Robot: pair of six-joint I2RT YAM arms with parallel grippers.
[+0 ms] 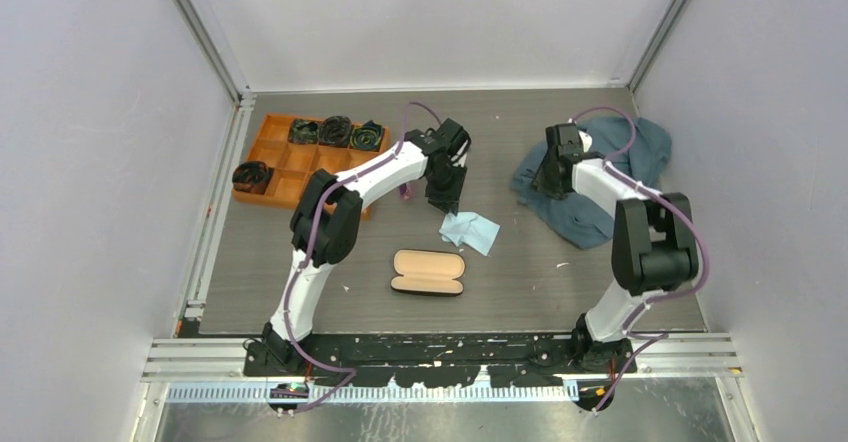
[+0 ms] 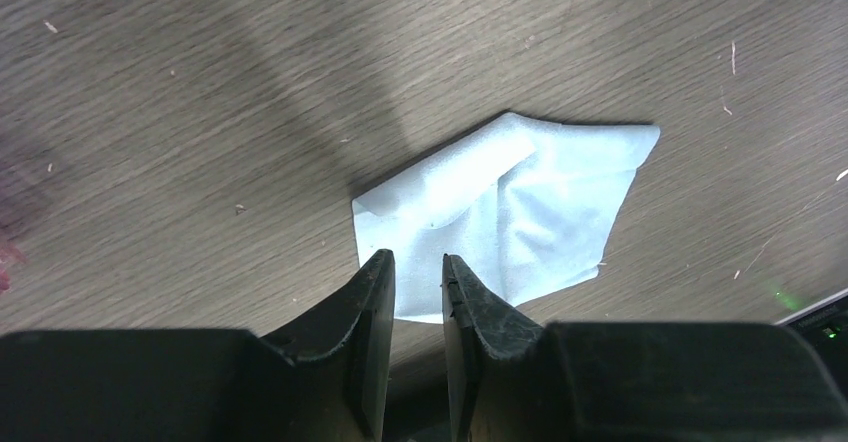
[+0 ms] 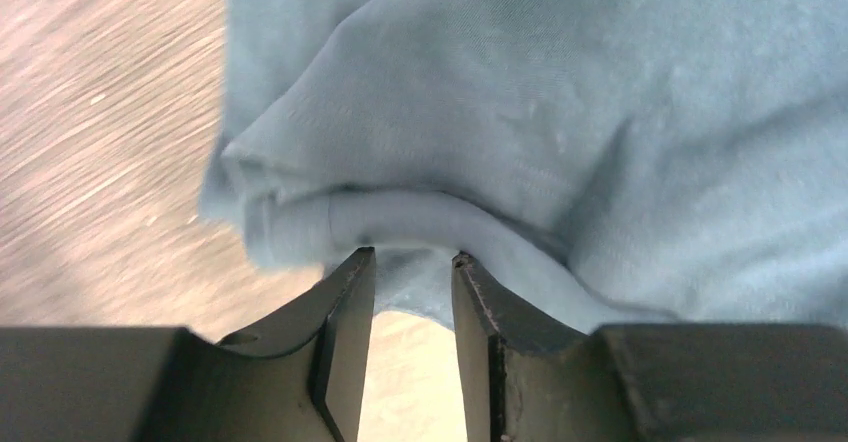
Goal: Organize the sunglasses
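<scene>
An open glasses case (image 1: 428,263) with a tan lining lies empty near the front middle. Behind it is a small light-blue cloth (image 1: 472,230), creased, flat on the table. My left gripper hovers over that cloth's edge, its fingers parted a little and nothing between them. At the right, my right gripper (image 1: 553,190) is low over the crumpled blue-grey towel (image 1: 585,217). A gap shows between its fingertips, with a towel fold right behind them. No sunglasses can be made out clearly; a small pinkish object (image 1: 405,191) sits beside the tray, partly behind my left arm.
An orange divided tray (image 1: 292,158) stands at the back left with several dark rolled items in it; my left arm covers its front right part. Bare table lies between the light-blue cloth and the towel, and around the case. Walls enclose the back and sides.
</scene>
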